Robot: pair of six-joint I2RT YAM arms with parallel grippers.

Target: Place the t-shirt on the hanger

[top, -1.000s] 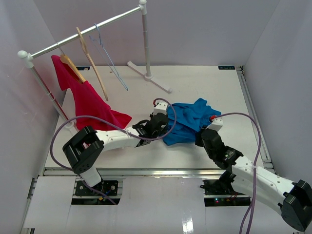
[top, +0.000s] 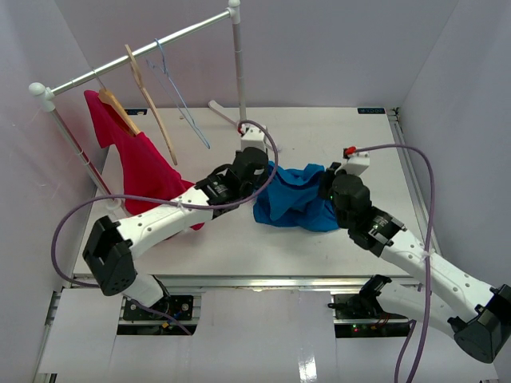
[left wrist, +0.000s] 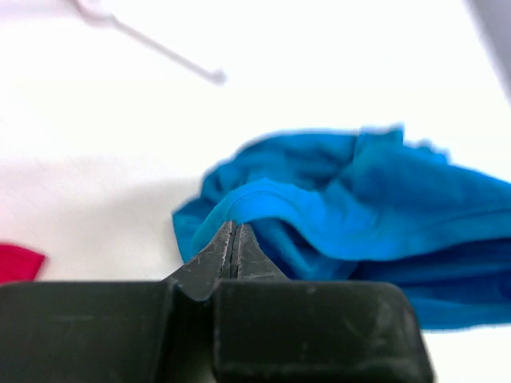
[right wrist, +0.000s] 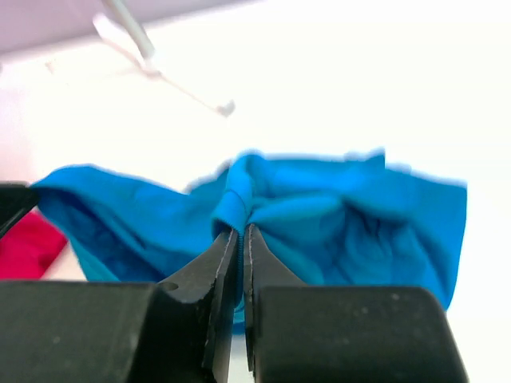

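Note:
The blue t-shirt (top: 291, 203) is raised in crumpled folds between my two grippers at the centre of the table. My left gripper is shut on a fold of it, seen at the bottom of the left wrist view. My right gripper is shut on another fold, with cloth running between its fingertips. Hangers hang on the rail at the left: a bare wooden one (top: 142, 88), a blue one (top: 180, 104), and a wooden one (top: 120, 110) carrying a red shirt (top: 144, 163).
The rack's rail (top: 188, 30) crosses the upper left, with its post (top: 238, 68) and white foot behind the blue shirt. The white table (top: 375, 159) is clear at the back right. Purple cables loop over both arms.
Both arms have risen and moved toward the back of the table, lifting the blue t-shirt, which is drawn up between the grippers.

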